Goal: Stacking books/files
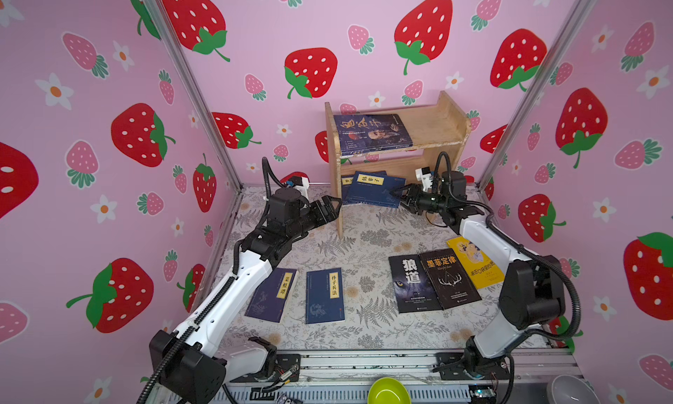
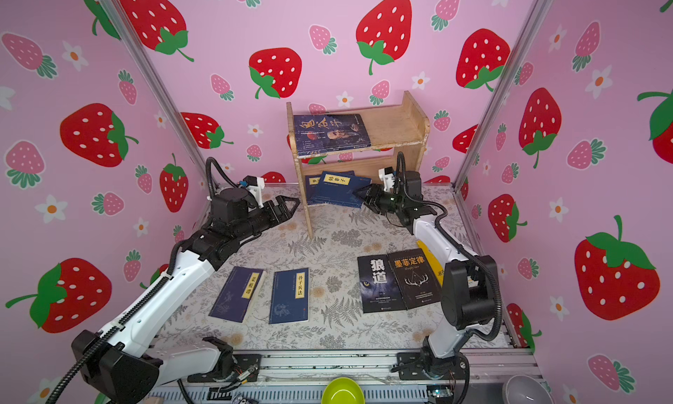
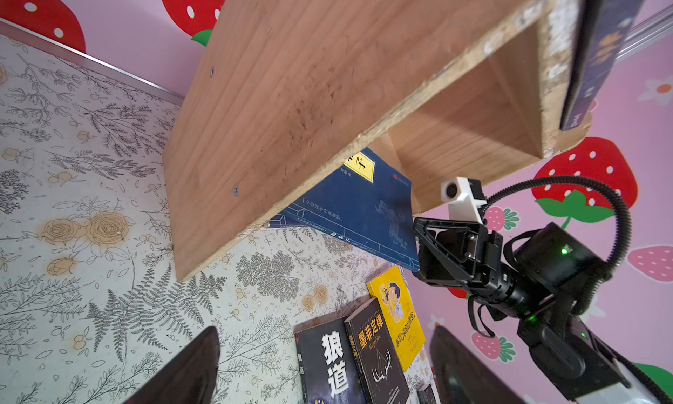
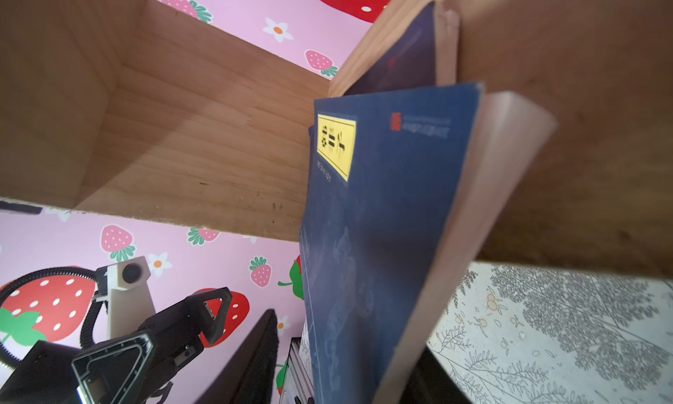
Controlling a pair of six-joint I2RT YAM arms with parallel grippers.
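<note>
The blue book with a yellow title label lies askew on the lower level of the wooden shelf. It overlaps a darker book behind it and sticks out toward the front. In the right wrist view, the blue book's cover and page edge rise between my right gripper's fingers, which are spread wider than the book. My right gripper is open at its right end. My left gripper stands open and empty outside the shelf's left side panel; its blurred fingers frame the lower left wrist view.
A dark purple book lies on the upper shelf. On the table, a purple book and another blue book are at front left. Two black books and a yellow one are at front right.
</note>
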